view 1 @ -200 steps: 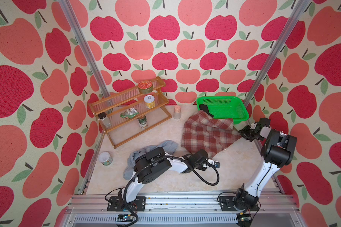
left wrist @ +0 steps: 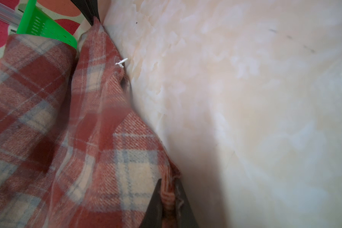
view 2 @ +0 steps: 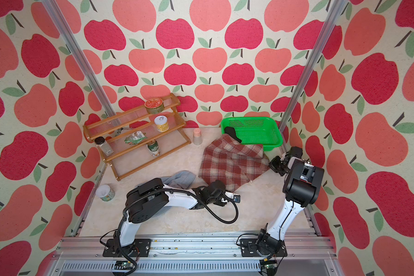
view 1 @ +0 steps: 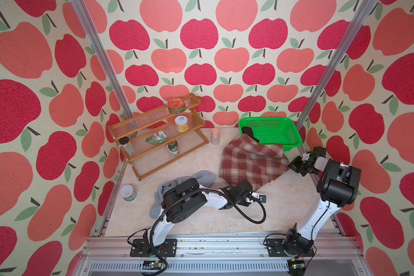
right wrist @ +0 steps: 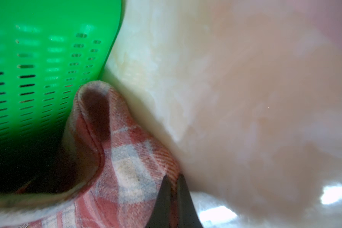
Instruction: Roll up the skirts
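A red and cream plaid skirt (view 1: 248,163) lies spread on the table, its far edge against the green basket. In the left wrist view, my left gripper is shut on a gathered bit of the skirt's near edge. At the skirt's right corner, my right gripper is shut with the plaid cloth (right wrist: 131,174) pinched at its fingertips. Behind and under my left arm, a grey-blue cloth (view 1: 202,178) lies crumpled; part of it is hidden by the arm.
The green basket (view 1: 287,146) stands at the back right, with a black item (view 1: 249,132) at its left edge. A wooden rack (view 1: 163,164) with cans is at the back left, a pink-topped shaker (view 1: 215,136) beside it. Bare table (view 1: 299,202) lies at the front right.
My right gripper has shifted very slightly left, and the skirt has moved a little with it. My left arm has stayed about where it was.
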